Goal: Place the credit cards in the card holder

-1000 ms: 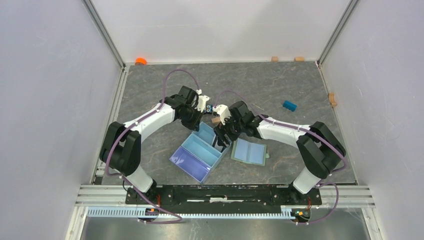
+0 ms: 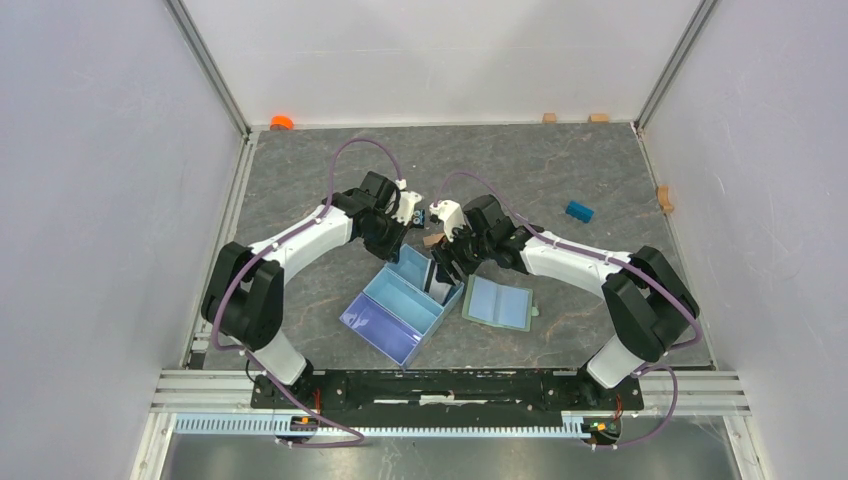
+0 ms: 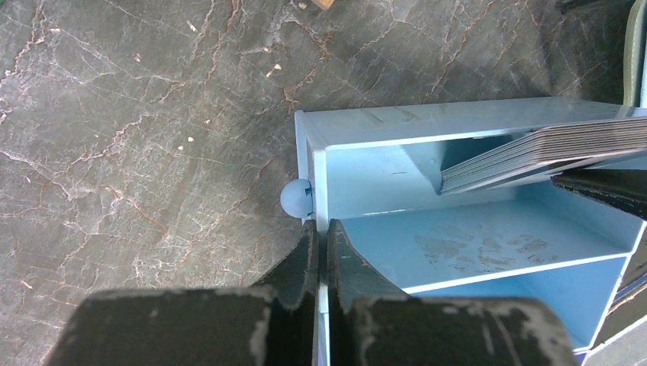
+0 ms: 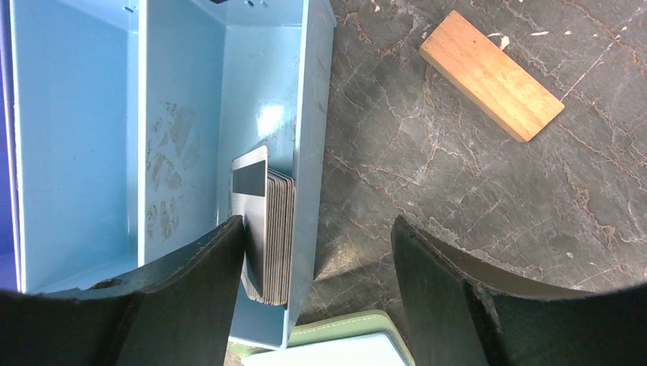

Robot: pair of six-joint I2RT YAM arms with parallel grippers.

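The pale blue box, divided into compartments, lies slanted at the table's centre. My left gripper is shut on the upright end wall of the box, next to a round blue knob. A stack of credit cards leans on edge inside the outer compartment, against its long wall. Around that wall and the stack, my right gripper stands open. One finger touches or nearly touches the front card; the opposite finger is outside the box, clear of the wall.
A flat green-edged case lies open just right of the box. Close to the box's far end is a wooden block. A blue block sits farther right, an orange object at the back left. Much of the back table is bare.
My right gripper has shifted slightly to the right and uncovered more of the white cards in the outer compartment. The left arm and the box have hardly moved.
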